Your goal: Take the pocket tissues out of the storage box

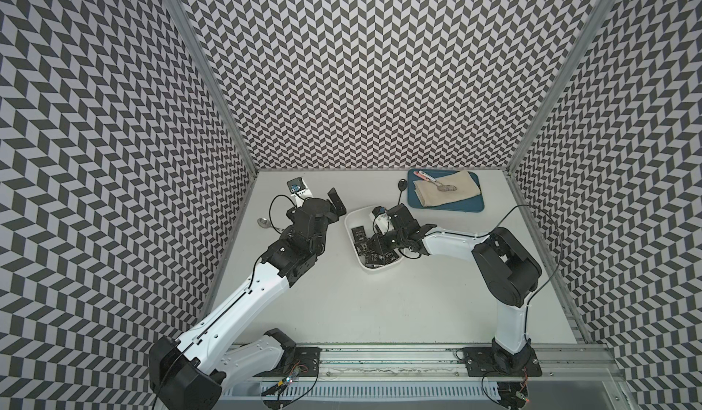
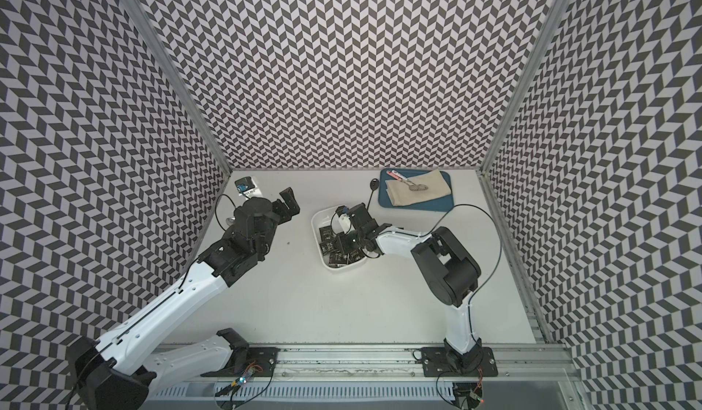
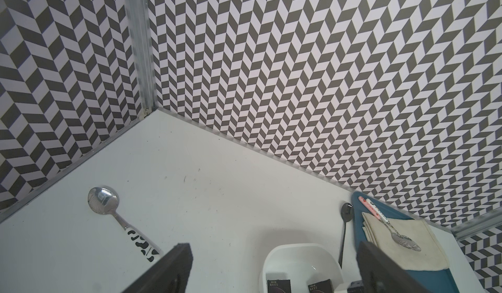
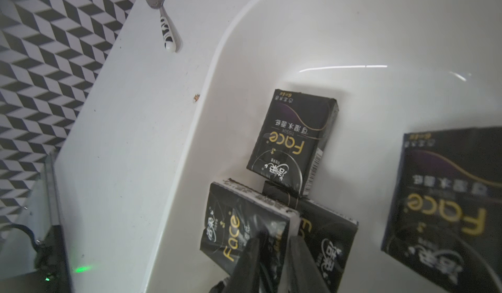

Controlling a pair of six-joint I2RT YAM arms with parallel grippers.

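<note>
Several black "Face" tissue packs lie in the white storage box (image 1: 349, 227). In the right wrist view, one pack (image 4: 292, 136) lies flat near the wall and another pack (image 4: 441, 188) lies apart at the right. A tilted pack (image 4: 230, 225) leans over a lower pack (image 4: 334, 235). My right gripper is down in the box, its fingers parted on either side of the tilted pack's end edge; whether both touch it is hard to tell. My left gripper hangs above the table left of the box, wide open and empty.
Right of the box's far end lies a black spoon (image 1: 401, 186). Behind it, a blue tray (image 1: 468, 206) carries a beige cloth (image 1: 446, 189) and cutlery. A silver spoon (image 3: 125, 223) rests at the left. The table in front of the box is clear.
</note>
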